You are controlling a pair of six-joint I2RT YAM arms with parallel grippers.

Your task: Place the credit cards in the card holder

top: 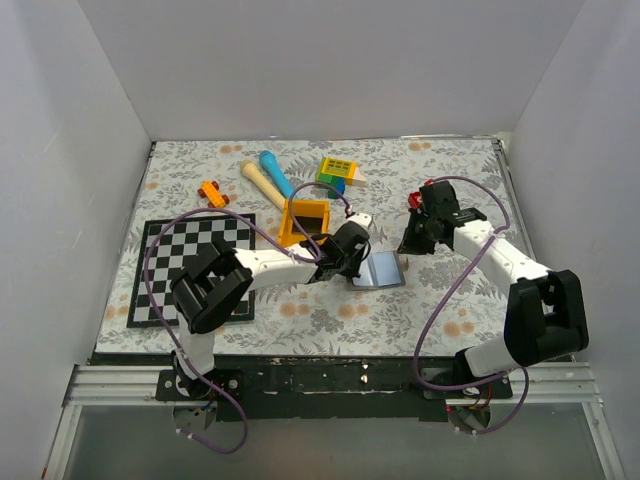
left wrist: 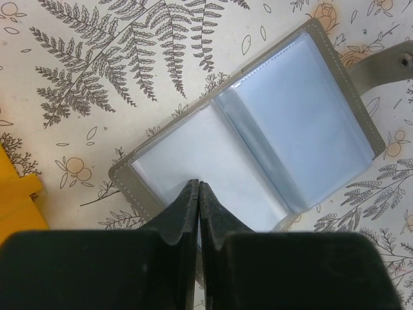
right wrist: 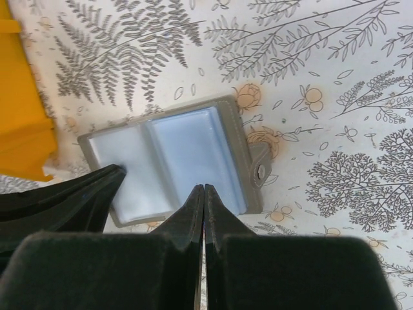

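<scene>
The card holder (top: 386, 269) lies opened out flat on the table, a grey-brown cover with a white card (left wrist: 205, 161) on one side and a blue card (left wrist: 306, 110) on the other, both appearing to lie in its clear sleeves. My left gripper is shut, its tips over the white half, nothing visible between them. My right gripper is also shut and empty, and stands off to the right of the holder in the top view. The holder's strap (right wrist: 260, 165) sticks out beyond the blue half. The left fingers cover part of the white half in the right wrist view.
An orange open box (top: 290, 222) stands behind the left arm. Toy blocks (top: 338, 170), a blue bottle-like object (top: 275, 172) and a red item (top: 415, 200) lie farther back. A checkered board (top: 158, 300) is at the left. The front of the table is clear.
</scene>
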